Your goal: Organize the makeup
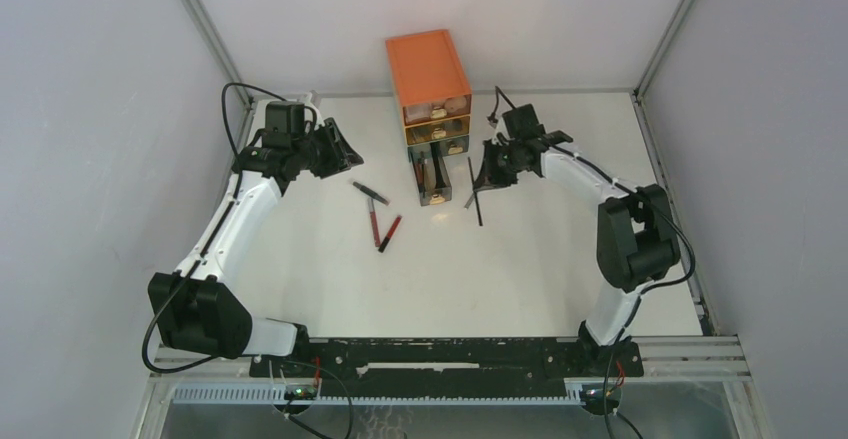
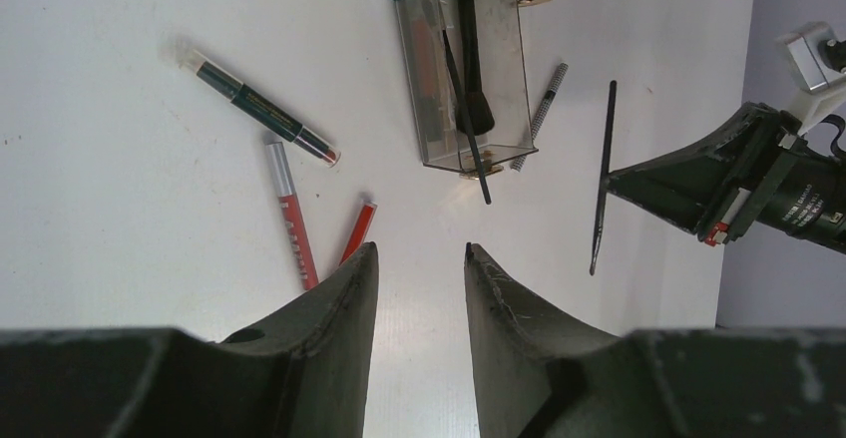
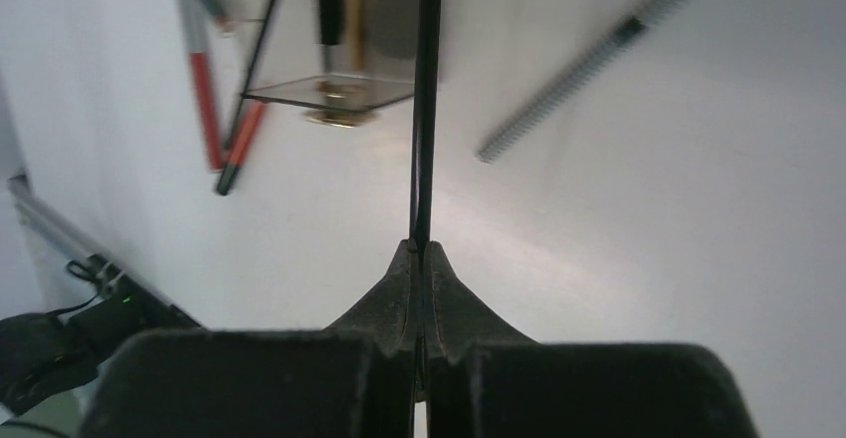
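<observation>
My right gripper (image 1: 480, 179) is shut on a slim black stick (image 3: 425, 109), held beside the open clear drawer (image 1: 435, 195) of the makeup organizer (image 1: 425, 64). Brushes and pencils lie in that drawer, one black stick (image 2: 477, 167) reaching over its front edge in the left wrist view. A silver-grey pencil (image 3: 559, 89) lies right of the drawer. A dark pen (image 2: 261, 109), a silver-red tube (image 2: 297, 230) and a red pencil (image 2: 356, 233) lie to the left. My left gripper stands open, with nothing between its fingers, above the table's left side.
The organizer stands at the back middle against the wall, with two closed drawers above the open one. The front half of the white table (image 1: 470, 289) is mostly clear.
</observation>
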